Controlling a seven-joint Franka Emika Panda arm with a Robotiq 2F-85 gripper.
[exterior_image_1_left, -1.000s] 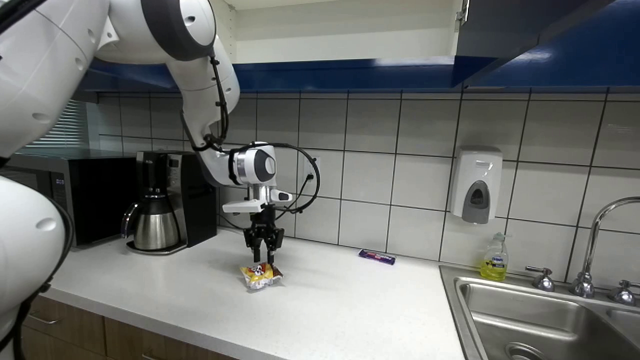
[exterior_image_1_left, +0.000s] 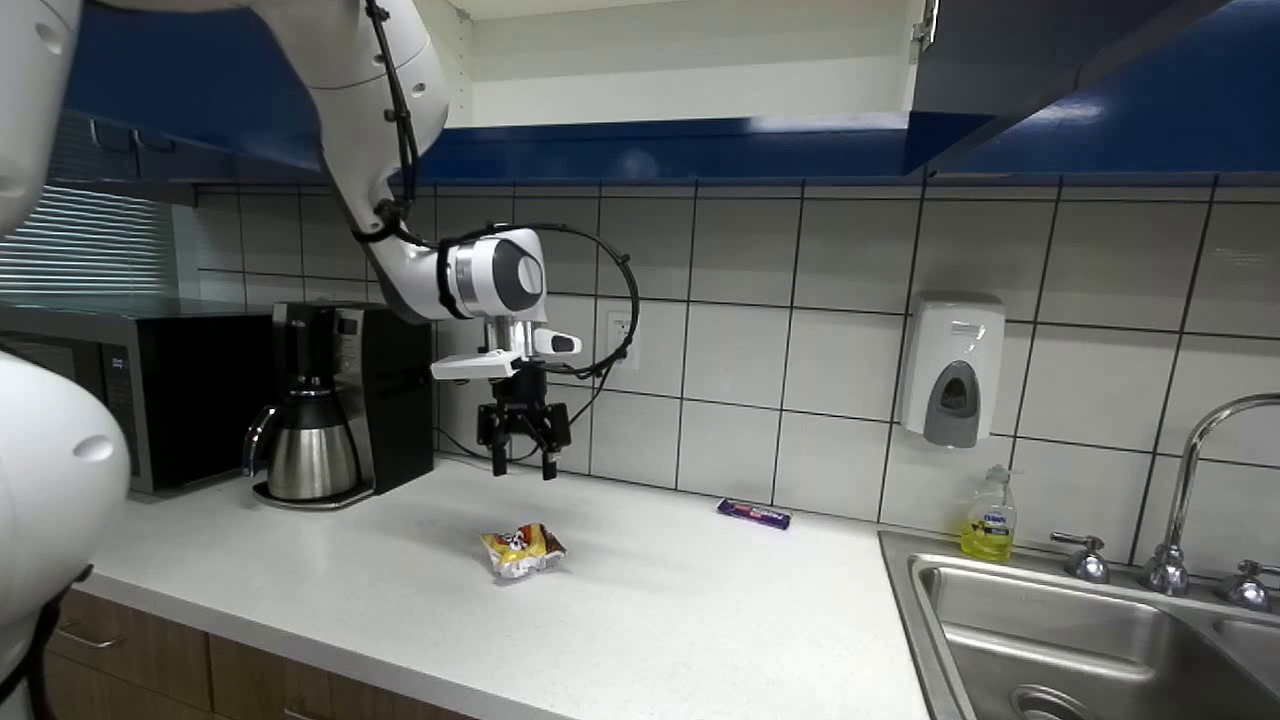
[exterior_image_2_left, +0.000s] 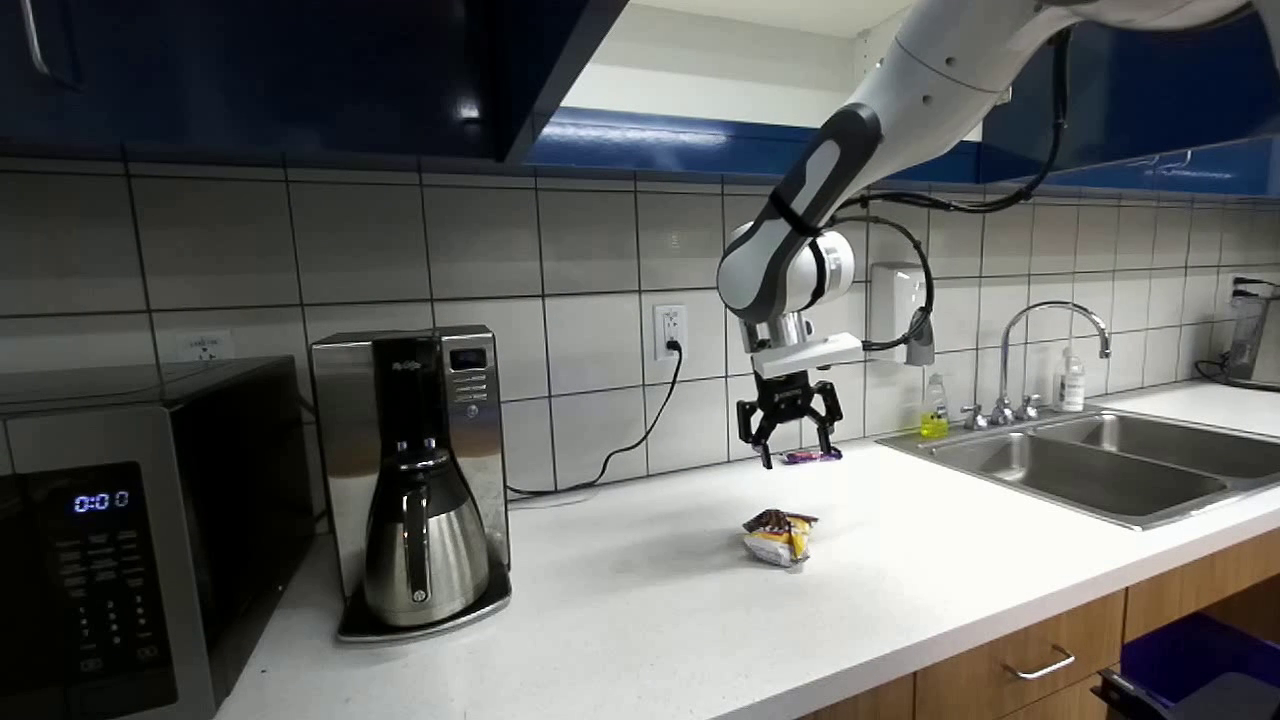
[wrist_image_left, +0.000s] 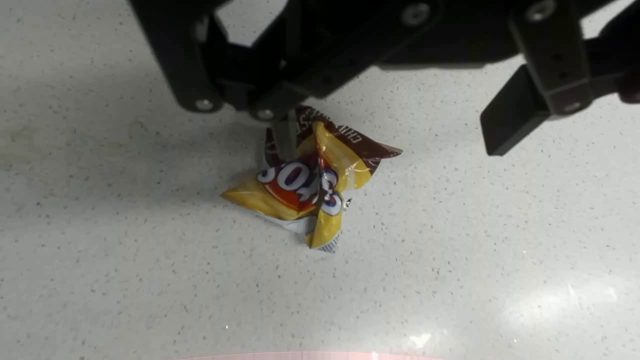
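A crumpled yellow and brown chip bag (exterior_image_1_left: 523, 551) lies on the white counter, well below my gripper (exterior_image_1_left: 524, 468). From the second exterior view, the bag (exterior_image_2_left: 781, 538) rests on the counter with clear space between it and the gripper (exterior_image_2_left: 800, 460). The fingers stand apart, empty. In the wrist view the bag (wrist_image_left: 318, 180) shows near the middle, its upper left part overlapped by one finger. The other finger (wrist_image_left: 516, 111) is off to the right over bare counter.
A purple candy bar (exterior_image_1_left: 753, 514) lies near the wall. The coffee maker (exterior_image_1_left: 314, 408) and microwave (exterior_image_2_left: 120, 540) stand at the left. To the right are the sink (exterior_image_1_left: 1044, 612) and a soap bottle (exterior_image_1_left: 990, 516). The front counter is clear.
The arm has risen, lifting my gripper away from just over the bag. Its fingers are spread wider than before. The bag lies in the same spot.
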